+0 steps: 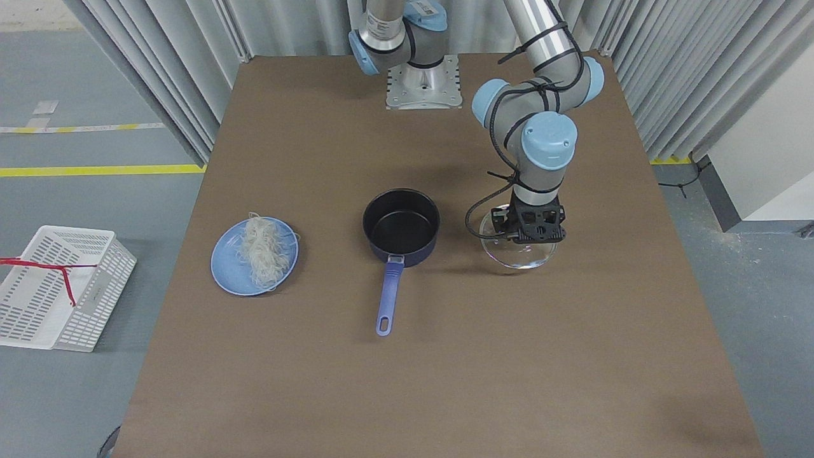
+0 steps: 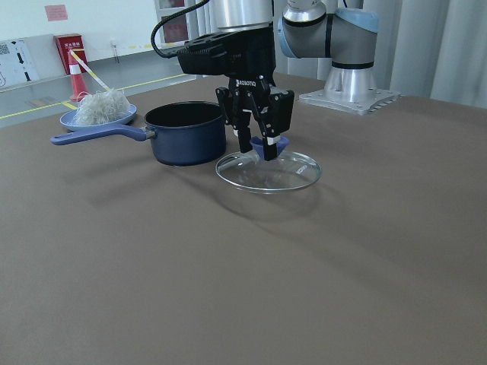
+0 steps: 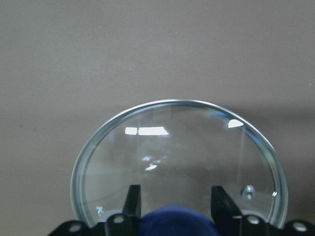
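My gripper (image 2: 259, 148) is shut on the blue knob (image 3: 176, 223) of a glass lid (image 3: 178, 147), holding it just above the brown table right of the dark blue pot (image 1: 400, 224). The pot stands uncovered, its long blue handle (image 1: 386, 305) toward the front. The lid's far side in the front view is partly hidden by the wrist.
A blue plate (image 1: 229, 263) with white stringy noodles (image 1: 263, 252) lies left of the pot. The table (image 1: 496, 366) is clear at the front and right. A white basket (image 1: 99, 298) sits on the floor beside it.
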